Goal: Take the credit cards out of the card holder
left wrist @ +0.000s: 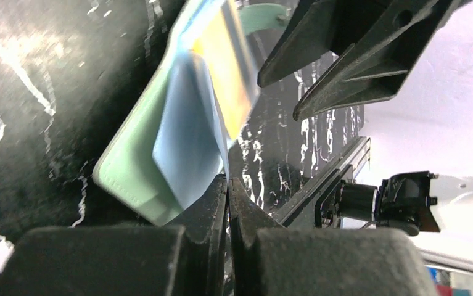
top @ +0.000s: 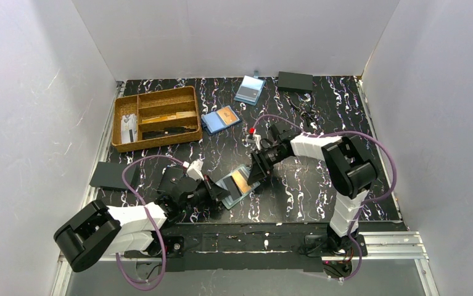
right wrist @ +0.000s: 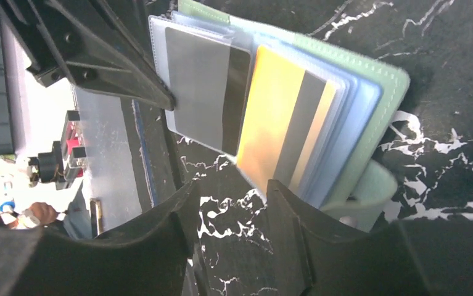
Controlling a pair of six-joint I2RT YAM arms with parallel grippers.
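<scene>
The mint-green card holder (top: 238, 199) lies open near the table's front middle, as seen from above. In the right wrist view it holds a grey card (right wrist: 200, 80) and a yellow striped card (right wrist: 283, 117). My left gripper is shut at the holder's left end, on the thin edge of a light blue sleeve (left wrist: 184, 135) or right at it; which, I cannot fully tell. My right gripper stands part open over the holder's other end, nothing visible between its fingers.
A wicker organiser (top: 156, 142) stands at back left. Blue holders (top: 214, 122), dark flat slabs (top: 295, 82) and black tangled items lie around the back and left. The table right of the holder is fairly clear.
</scene>
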